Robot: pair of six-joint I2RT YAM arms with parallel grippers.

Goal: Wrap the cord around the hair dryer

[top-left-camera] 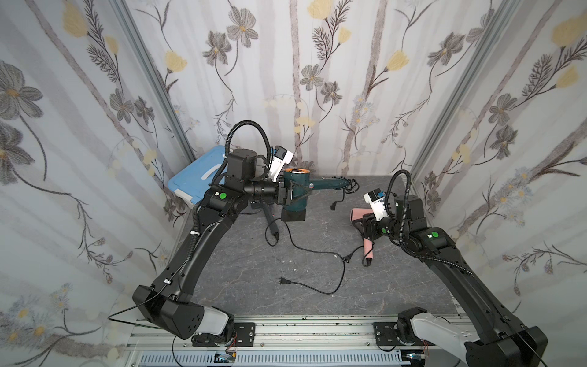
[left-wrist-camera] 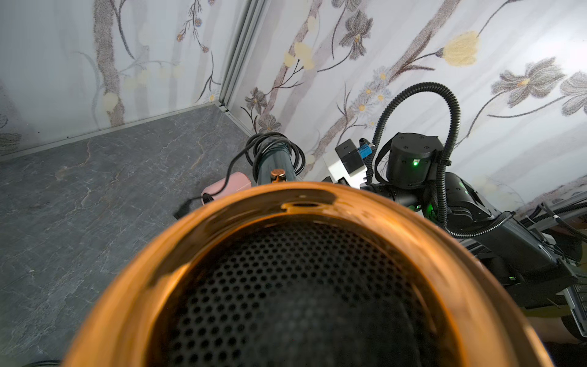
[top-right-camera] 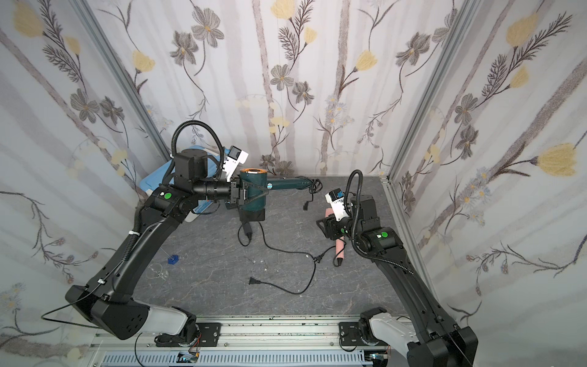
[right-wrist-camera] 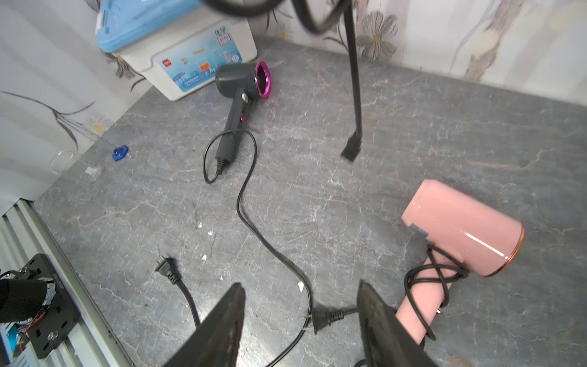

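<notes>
My left gripper (top-left-camera: 292, 190) holds the teal hair dryer (top-left-camera: 296, 198) raised near the middle back; its copper-ringed end (left-wrist-camera: 116, 312) fills the bottom of the left wrist view. The black cord (left-wrist-camera: 286, 146) is coiled round the end of its handle (top-left-camera: 327, 183), with the plug (top-left-camera: 333, 205) hanging down. My right gripper is open and empty above the pink hair dryer (right-wrist-camera: 464, 226), which lies on the table with cord looped round its handle.
A grey-and-pink hair dryer (right-wrist-camera: 231, 122) lies at the left back beside a blue-lidded box (top-left-camera: 195, 174), its cord snaking across the table. A loose plug (top-left-camera: 285, 280) lies at the front middle. A small blue item (top-right-camera: 173, 259) lies at the left.
</notes>
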